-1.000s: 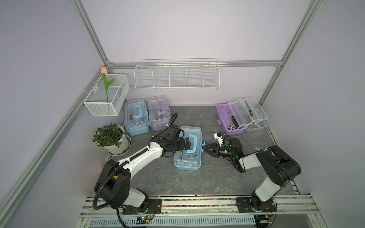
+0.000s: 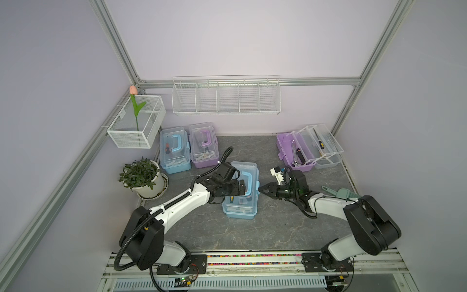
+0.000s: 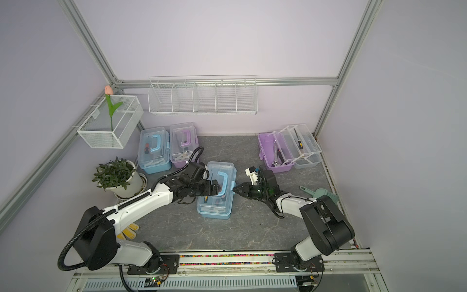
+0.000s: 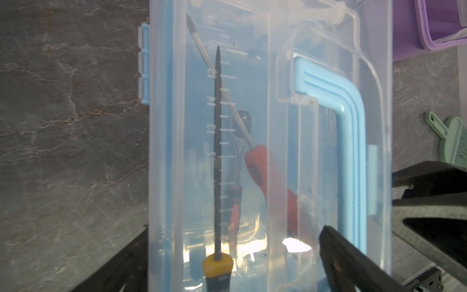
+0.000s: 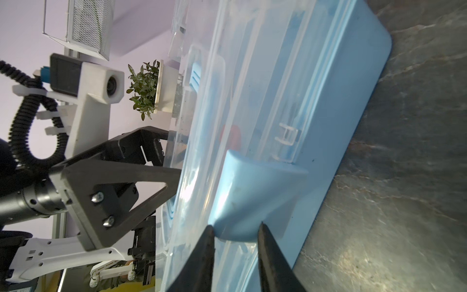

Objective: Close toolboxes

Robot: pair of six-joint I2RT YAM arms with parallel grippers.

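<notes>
A blue toolbox (image 2: 243,206) with a clear lid lying down over it sits at table centre, screwdrivers visible inside. My left gripper (image 2: 237,187) is open over its lid, beside the blue handle (image 4: 351,146). My right gripper is at the box's right side, its blurred fingertips at the blue latch (image 5: 257,194); I cannot tell whether they grip it. A purple toolbox (image 2: 287,150) at back right has its clear lid swung open, tools inside. Blue (image 2: 174,155) and purple (image 2: 203,146) toolboxes at back left have lids down.
A potted plant (image 2: 141,175) stands at left. A green dustpan (image 3: 323,194) lies at right, behind my right arm. Wire baskets (image 2: 226,97) hang on the walls. Front and back middle of the table are clear.
My right arm's rear part has shifted right and forearm angle changed, its gripper staying at the latch. My left gripper has moved very slightly down in the top left view.
</notes>
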